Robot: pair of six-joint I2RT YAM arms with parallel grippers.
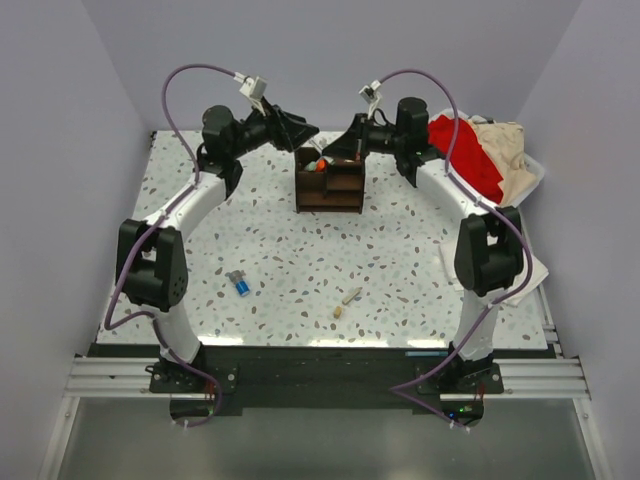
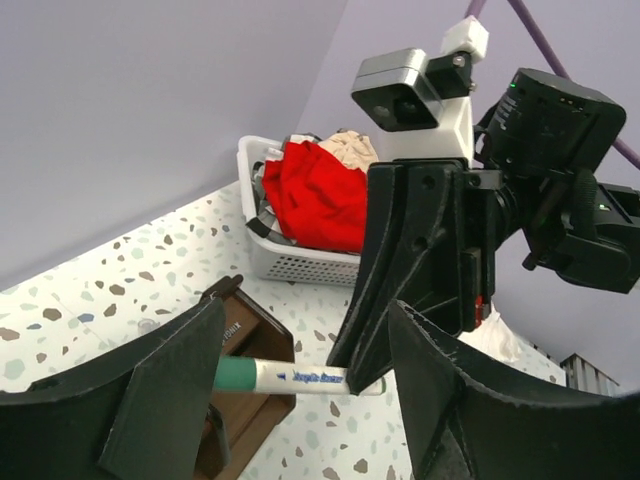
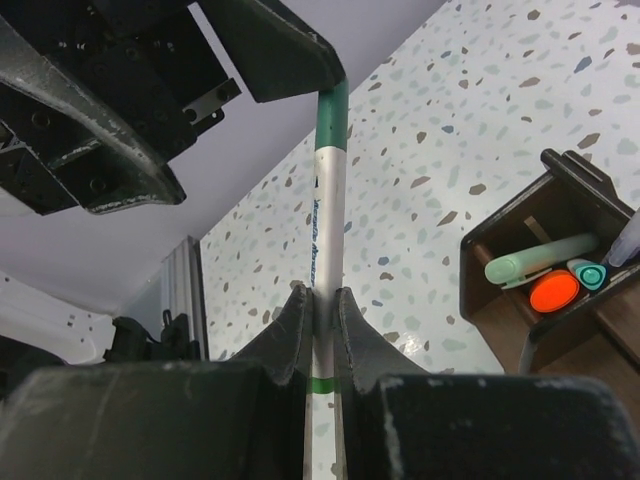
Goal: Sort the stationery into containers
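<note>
A slim white pen with a green end stands upright in the right wrist view, my right gripper shut on it near its lower part. My left gripper is open around the pen's green end; in the right wrist view one of its fingers is at the green tip, while the other stands well apart. Below both grippers is the brown organizer. One compartment holds a pale green marker, an orange-ended item and a teal-capped one.
On the table lie a blue-and-grey item at left and two small pieces, one pale and one tan, near the front. A white basket with red cloth stands at back right. The table's middle is clear.
</note>
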